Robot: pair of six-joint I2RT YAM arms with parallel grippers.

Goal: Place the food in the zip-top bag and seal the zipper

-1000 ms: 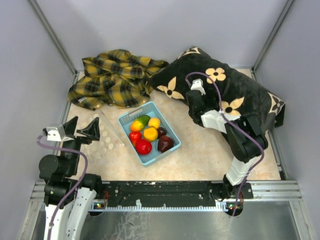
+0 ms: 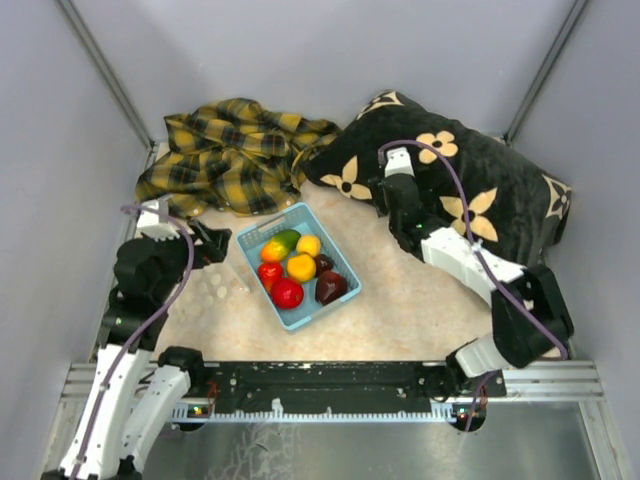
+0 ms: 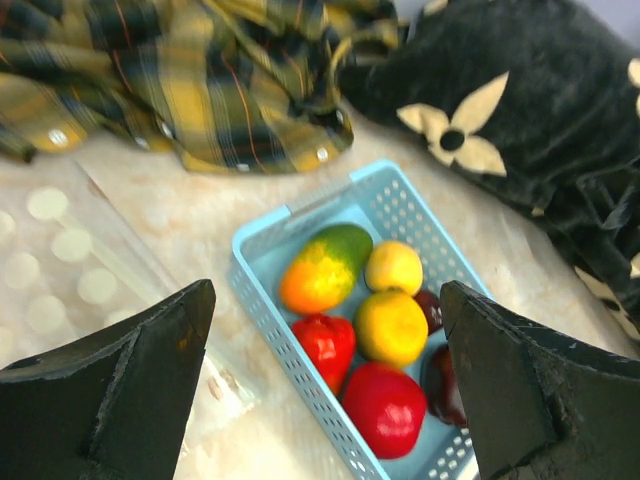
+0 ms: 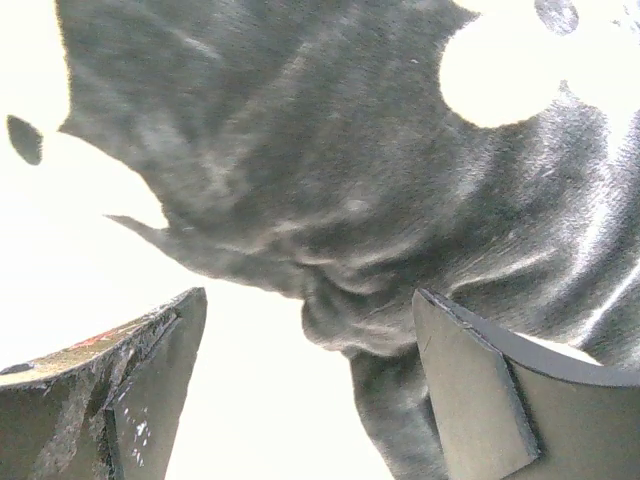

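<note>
A light blue basket (image 2: 345, 266) stands mid-table holding toy food: a green-and-orange mango (image 3: 327, 268), a red pepper (image 3: 326, 349), a red tomato-like piece (image 3: 384, 410), yellow pieces (image 3: 391, 328) and dark ones (image 2: 331, 287). Flat on the table to its left lies a clear bag with pale dots (image 3: 70, 243), partly covered by the left arm in the top view. Over the bag's far part, left of the basket, my left gripper (image 2: 214, 243) is open and empty. My right gripper stands open at the cushion's near-left edge, nothing held.
A black cushion with cream flowers (image 2: 435, 140) fills the back right. Crumpled yellow-and-black plaid cloth (image 2: 230, 150) covers the back left. Bare tabletop (image 2: 400, 310) shows right of the basket.
My left gripper has moved away from the front edge and rightward, toward the basket. The cushion has shifted a little; basket and food are unchanged.
</note>
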